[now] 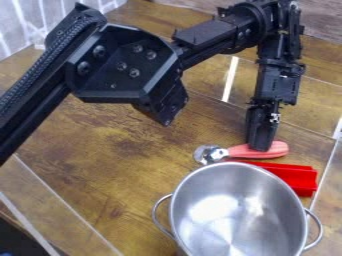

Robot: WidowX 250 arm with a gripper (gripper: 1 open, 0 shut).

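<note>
A pizza-cutter-like utensil with a red handle (273, 150) and a round metal head (210, 154) lies on the wooden table. My gripper (262, 135) points straight down onto the handle; its fingertips are at the handle, and I cannot tell whether they close on it. In front stands a steel pot (239, 215) with two side handles, and a red object (299, 178) lies behind its right rim.
The wooden table (114, 170) is clear on the left and behind, with white tape lines across it. The pot fills the front right.
</note>
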